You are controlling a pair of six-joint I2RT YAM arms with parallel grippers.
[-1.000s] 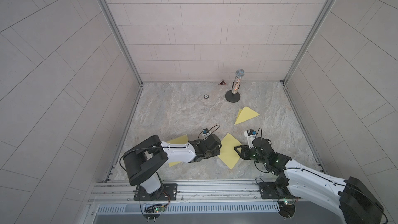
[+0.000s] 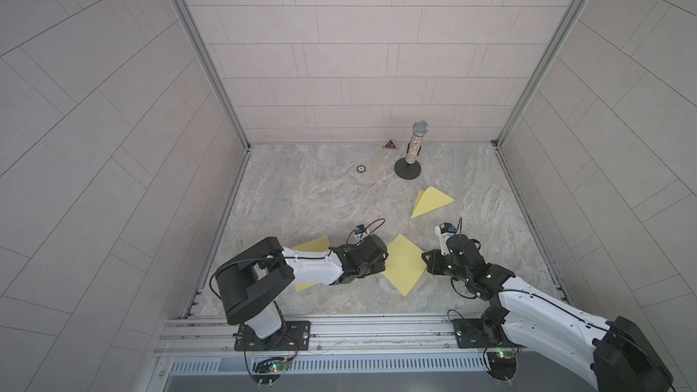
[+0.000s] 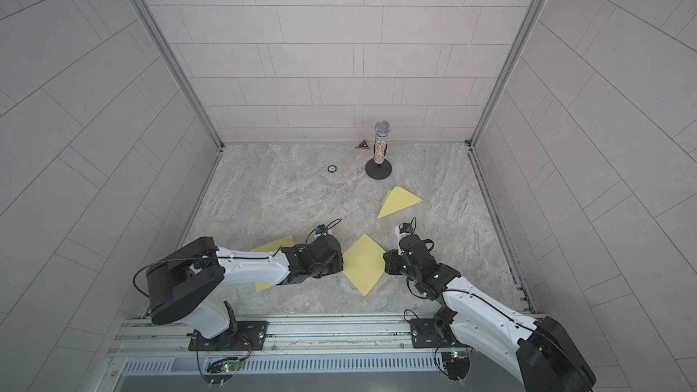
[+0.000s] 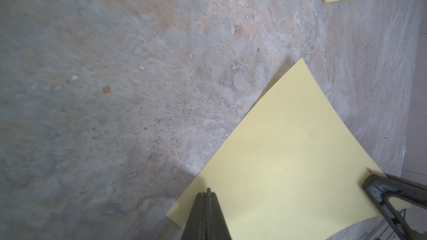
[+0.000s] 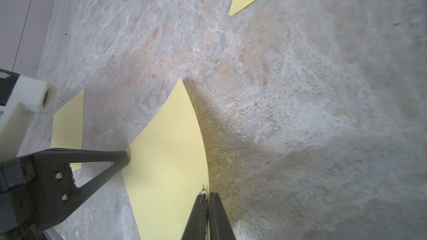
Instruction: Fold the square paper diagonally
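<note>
The yellow square paper (image 2: 404,265) lies on the grey surface between my arms, turned so that its corners point left, right, near and far. At its left corner, my left gripper is shut, its tips over the paper with nothing visible pinched between them. My right gripper is shut at the right corner, where the raised edge of the paper (image 5: 171,164) runs between its fingers. In the left wrist view, the paper (image 4: 284,164) bends up slightly towards the right gripper's finger (image 4: 378,186).
A folded yellow paper (image 2: 432,201) rests farther back. Another yellow sheet (image 2: 313,244) lies partly under the left arm. A microphone-shaped object on a round base (image 2: 408,168) stands at the back, near a small ring (image 2: 361,168). The left rear surface is open.
Over the last second my right gripper has shifted rightward, from over the square paper to its right corner. The left arm has stayed in place.
</note>
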